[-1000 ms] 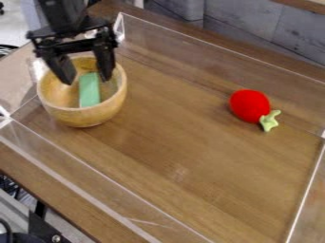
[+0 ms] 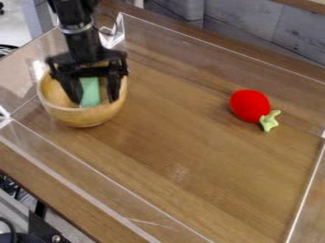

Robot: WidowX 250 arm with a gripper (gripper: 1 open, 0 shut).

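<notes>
My gripper (image 2: 86, 74) is lowered into a wooden bowl (image 2: 79, 113) at the left of the table, its dark fingers blurred, on either side of a light green object (image 2: 89, 95) inside the bowl. Whether the fingers touch that object is unclear.
A red object (image 2: 249, 105) with a pale green top, like a toy vegetable, lies at the right of the wooden table (image 2: 178, 166). The middle and front of the table are clear. A grey wall stands at the back.
My gripper has moved down and to the right, lower into the bowl, around the green object. The bowl and red object have not visibly moved.
</notes>
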